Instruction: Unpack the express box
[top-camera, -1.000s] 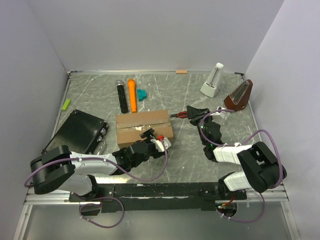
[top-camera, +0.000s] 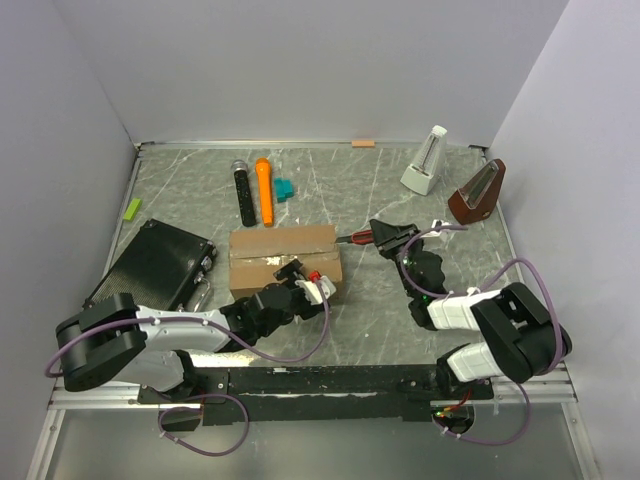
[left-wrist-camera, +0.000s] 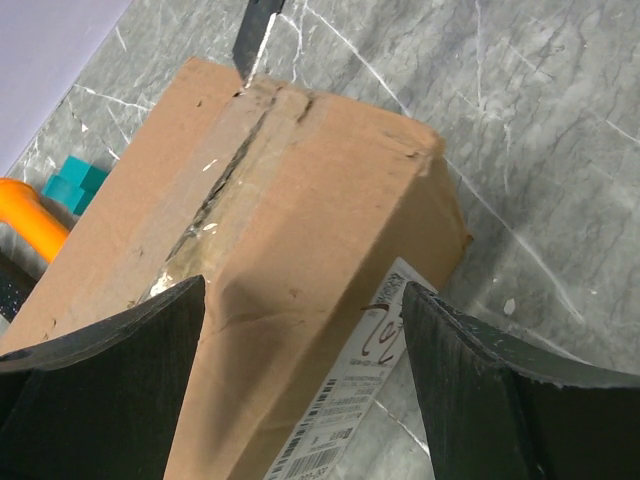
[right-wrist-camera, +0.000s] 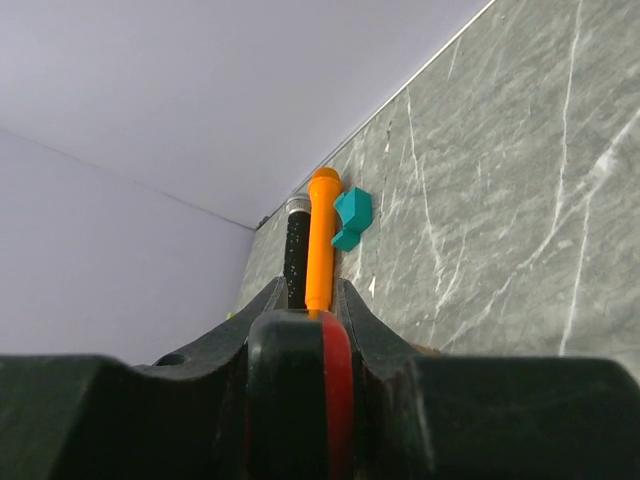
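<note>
A taped cardboard box (top-camera: 280, 243) with a white barcode label on its side (left-wrist-camera: 350, 370) lies in the middle of the table. My left gripper (top-camera: 300, 280) stands open at the box's front right part; its two dark fingers flank the view in the left wrist view. My right gripper (top-camera: 385, 238) is shut on a red-and-black knife (top-camera: 360, 237), whose blade (left-wrist-camera: 255, 35) reaches the tape seam at the box's right end. In the right wrist view the knife handle (right-wrist-camera: 337, 390) fills the space between the fingers.
Behind the box lie a black microphone (top-camera: 243, 195), an orange microphone (top-camera: 264, 190) and a teal piece (top-camera: 283, 189). A black case (top-camera: 150, 265) is at the left, two metronomes (top-camera: 478, 195) at the back right, a green block (top-camera: 132, 209) at the far left.
The box and my left gripper have shifted slightly left and forward, the box's angle changing a little. My right gripper with the knife has moved slightly left and down in the top view.
</note>
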